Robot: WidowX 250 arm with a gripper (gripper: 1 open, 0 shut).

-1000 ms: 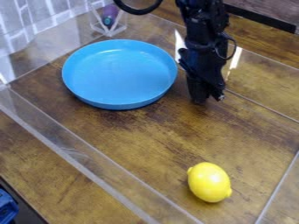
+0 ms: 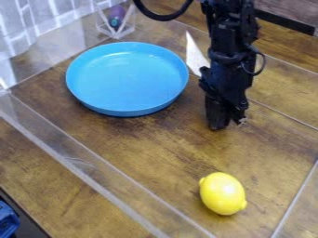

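My black gripper (image 2: 221, 116) points down at the wooden table, just right of a blue bowl (image 2: 126, 78), its tip low at the tabletop. I cannot see anything held between its fingers; the dark fingers are hard to make out. A white object (image 2: 195, 52) is partly hidden behind the arm, at its upper left. A yellow lemon-like object (image 2: 222, 192) lies at the lower right.
A small purple item (image 2: 117, 19) stands at the back left. The middle and lower left of the wooden table (image 2: 125, 158) are mostly clear. A blue object sits at the bottom-left corner.
The gripper and arm have shifted slightly to the right and now show more of the white object's left part while hiding its right part. The bowl and yellow object have not visibly moved.
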